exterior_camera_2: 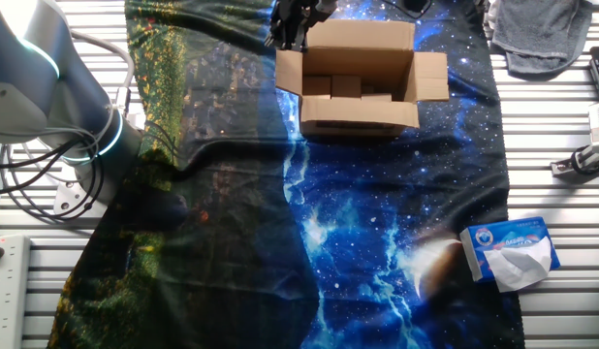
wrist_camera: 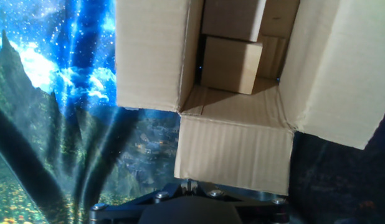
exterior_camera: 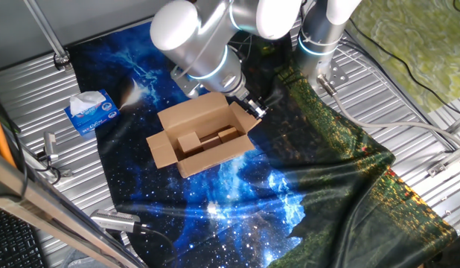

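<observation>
An open cardboard box stands on the patterned cloth with its flaps spread outward. Inside it lie several small cardboard boxes; two of these inner boxes show in the wrist view. My gripper is beside the box's end flap, outside the box. In the wrist view the gripper's fingers look brought together at the flap's outer edge. Whether they touch the flap cannot be told. Exterior view 2 shows the gripper dark and partly cut off at the top.
A blue tissue box sits at the cloth's far-left edge, well away from the cardboard box. Wrinkles run across the cloth, whose front part is otherwise clear. A grey cloth lies at the side in exterior view 2.
</observation>
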